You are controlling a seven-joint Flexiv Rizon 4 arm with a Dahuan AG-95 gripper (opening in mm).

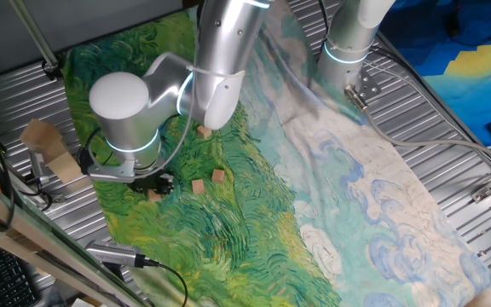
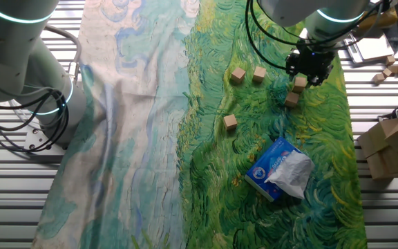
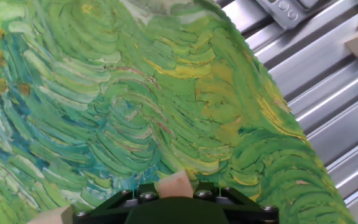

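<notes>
My gripper points down over the green part of the painted cloth. In the wrist view a small wooden block (image 3: 175,183) shows between its dark fingers, close to both; whether they grip it cannot be made out. A second block (image 3: 51,216) is cut off at the lower left. Exterior view 2 has the gripper (image 2: 309,68) above two neighbouring blocks, a nearer-to-it block (image 2: 299,84) and another block (image 2: 292,99). Three more lie apart on the cloth: a block (image 2: 238,75), a block (image 2: 259,74) and a block (image 2: 230,122).
A blue tissue pack (image 2: 271,169) with white tissue sticking out lies on the cloth. Past the cloth's edge stand cardboard-coloured boxes (image 2: 392,142) and several small blocks (image 2: 389,70) on slatted metal. The pale half of the cloth (image 1: 356,179) is bare.
</notes>
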